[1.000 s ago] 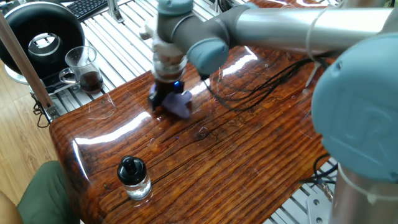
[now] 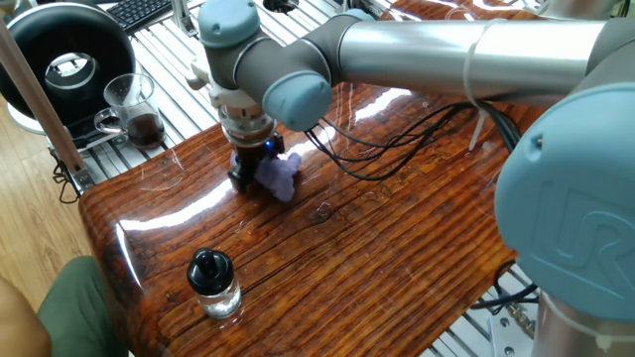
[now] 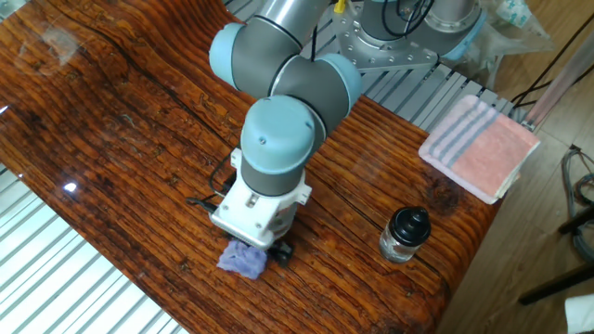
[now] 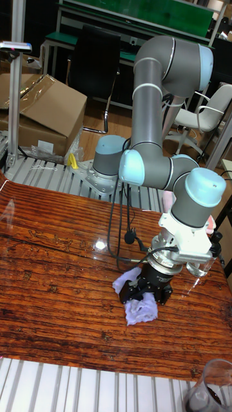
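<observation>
A crumpled light-purple cloth lies against the glossy brown wooden table, with my gripper pointing down over it. The gripper is shut on the cloth: in exterior view 3, folds of the cloth stick out in front of the black fingers and more shows behind them. Exterior view 2 shows only one edge of the cloth, since the wrist covers the rest. The stretch of cloth between the fingertips is hidden.
A clear bottle with a black lid stands on the table near its end. A glass jug with dark liquid stands beyond the table edge. A folded pink towel lies at the table's corner. Much of the wooden surface is clear.
Over the last second the gripper and cloth have moved a little left and down in exterior view 1. The bottle and jug have stayed put.
</observation>
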